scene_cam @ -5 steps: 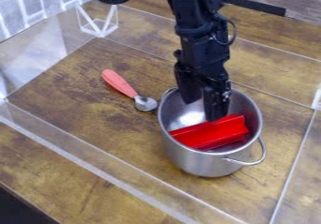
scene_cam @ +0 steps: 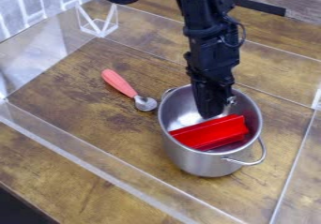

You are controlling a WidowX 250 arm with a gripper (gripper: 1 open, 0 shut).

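Note:
A steel pot (scene_cam: 189, 157) with side handles stands on the wooden table, and a red block (scene_cam: 207, 131) lies inside it. The black gripper (scene_cam: 220, 101) points down into the pot, just behind the red block; its fingertips are dark and small, and nothing is seen held in them. A spoon with a red handle (scene_cam: 118, 83) lies to the left of the pot.
The wooden table (scene_cam: 75, 153) has free room on the left and front. A white frame (scene_cam: 98, 20) stands at the back left, beside a light wall or edge.
The gripper has moved a little to the right over the last second. The pot, red block and spoon look unmoved.

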